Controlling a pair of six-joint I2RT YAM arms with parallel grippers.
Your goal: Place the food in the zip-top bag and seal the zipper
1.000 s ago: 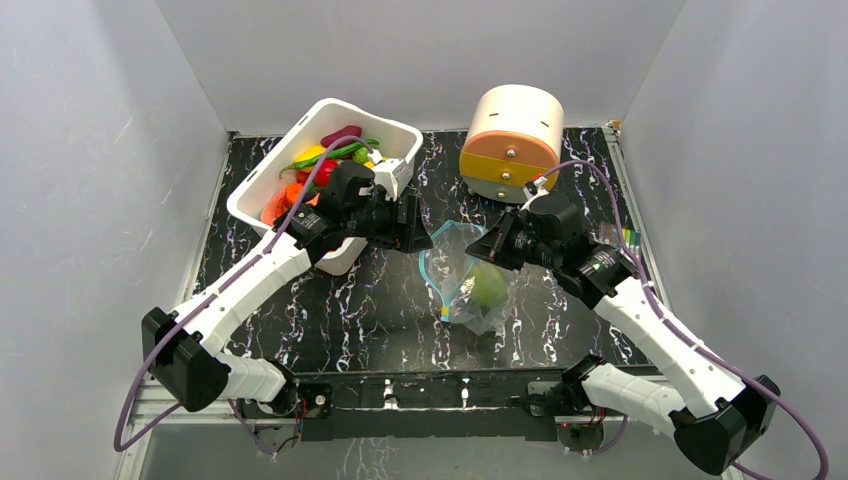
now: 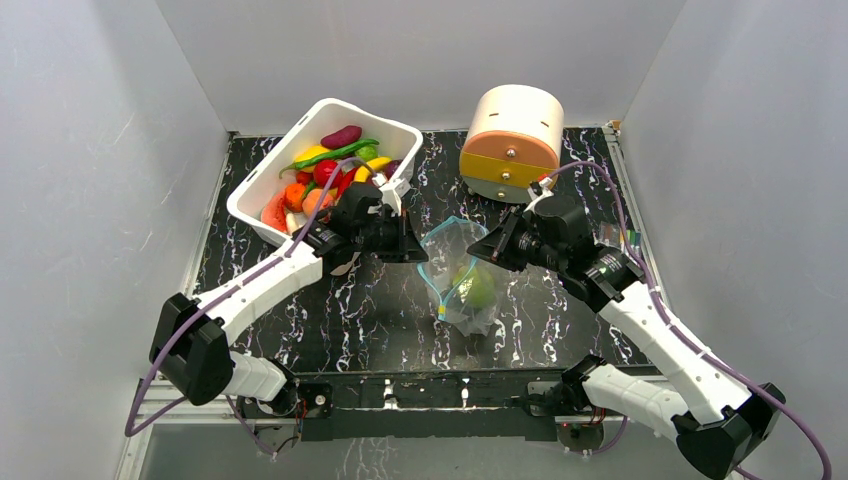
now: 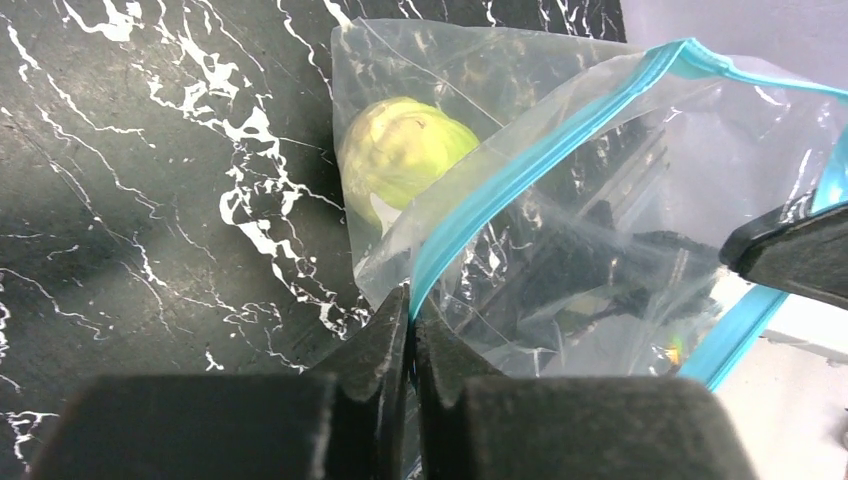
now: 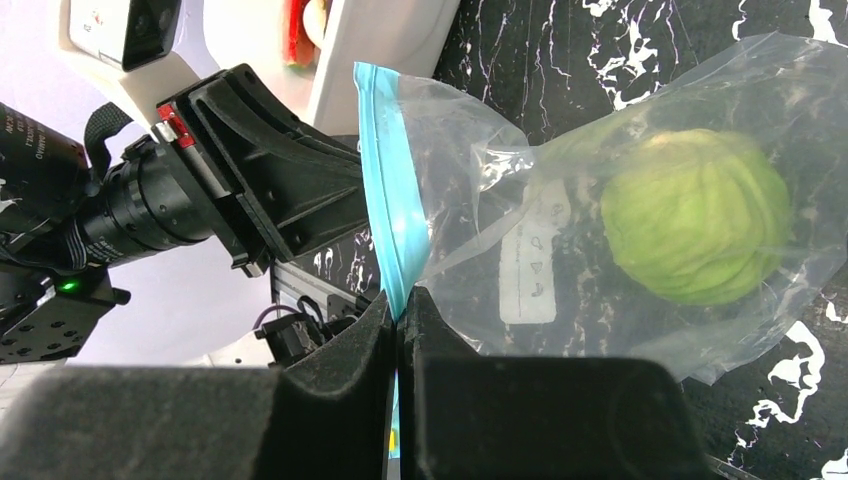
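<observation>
A clear zip top bag with a blue zipper edge hangs between my two grippers, its mouth spread apart. Inside lies a pale green, ribbed food item, like a cabbage or lettuce, low in the bag. In the left wrist view my left gripper is shut with the blue edge pinched between its fingertips. My right gripper is shut on the opposite blue edge, as the right wrist view shows. A yellow slider sits at the near end of the zipper.
A white bin full of toy vegetables and fruit stands at the back left, close to the left arm. A rounded bread-box-like container is at the back right. The front of the dark marbled table is clear.
My left gripper has come down and slightly right to the bag's edge and closed on it. The bag has shifted a little left. The right gripper has barely moved.
</observation>
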